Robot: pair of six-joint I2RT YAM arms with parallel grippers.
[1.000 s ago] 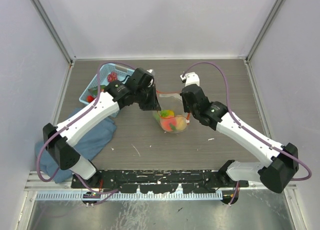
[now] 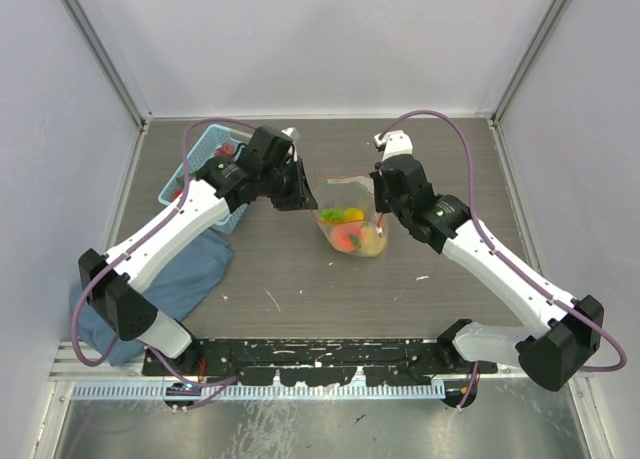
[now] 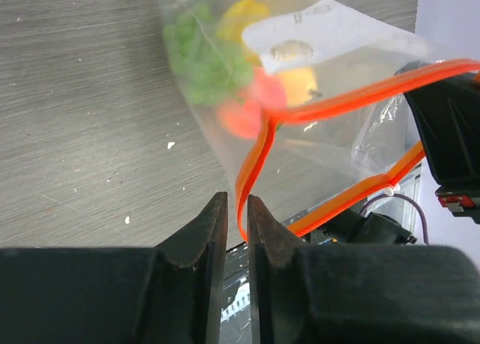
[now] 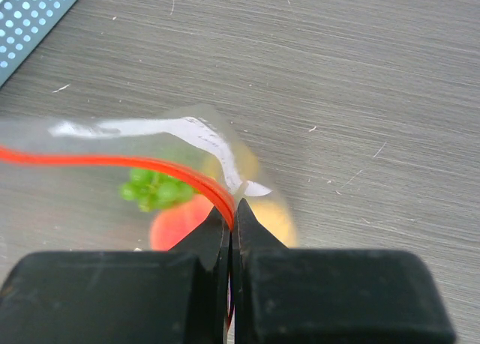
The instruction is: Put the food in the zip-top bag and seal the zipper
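Observation:
A clear zip top bag (image 2: pixel 345 194) with an orange-red zipper rim stands mouth-open between my two grippers. Inside it lie green grapes (image 4: pixel 156 189), a yellow piece (image 3: pixel 244 16) and red-orange and yellowish round food (image 2: pixel 345 237). My right gripper is shut on the bag's rim at its right side. At the opposite side, my left gripper is parted by a narrow gap. The orange zipper rim (image 3: pixel 255 160) runs down to that gap, at or just beyond the fingertips; whether it touches them I cannot tell.
A light blue perforated basket (image 2: pixel 215 144) with more food stands at the back left, partly behind my left arm. A blue cloth (image 2: pixel 185 279) lies at the front left. Bare table is free to the right and in front of the bag.
My right gripper has moved slightly right and back, drawing its side of the bag and the food along. The left gripper has shifted a little left and back, and the bag mouth looks wider.

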